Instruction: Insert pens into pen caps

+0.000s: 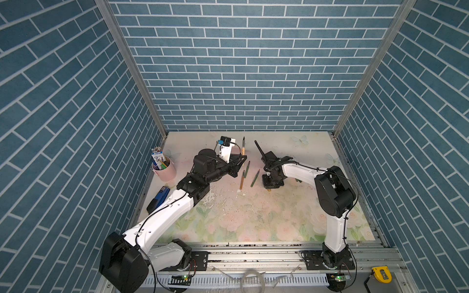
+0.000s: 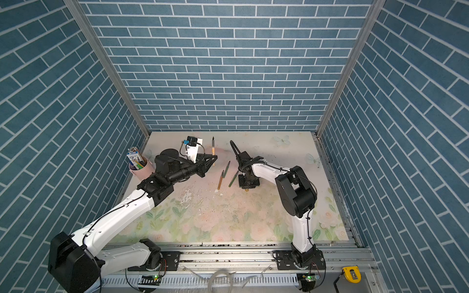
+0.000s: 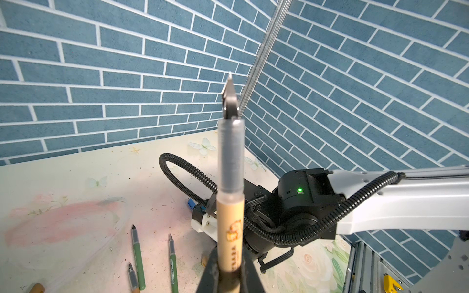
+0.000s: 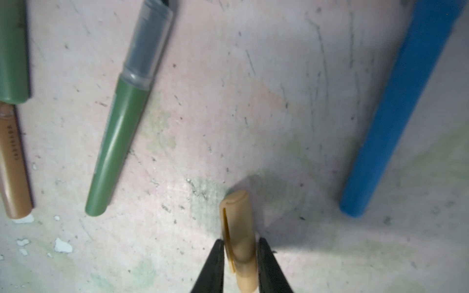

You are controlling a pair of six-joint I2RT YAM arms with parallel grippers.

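A tan pen with a clear grip and metal nib (image 3: 229, 205) stands upright in my left gripper, which is shut on it, raised over the middle of the table. My right gripper is down at the table, shut on a tan pen cap (image 4: 237, 214) with a clip. In the right wrist view, green pens (image 4: 117, 131), a brown pen (image 4: 13, 166) and a blue pen (image 4: 378, 131) lie around the cap.
A pink cup of stationery (image 1: 165, 172) and a blue object (image 1: 157, 199) are at the left edge. The table (image 1: 234, 214) is clear at the front middle. Brick-patterned walls enclose the back and sides.
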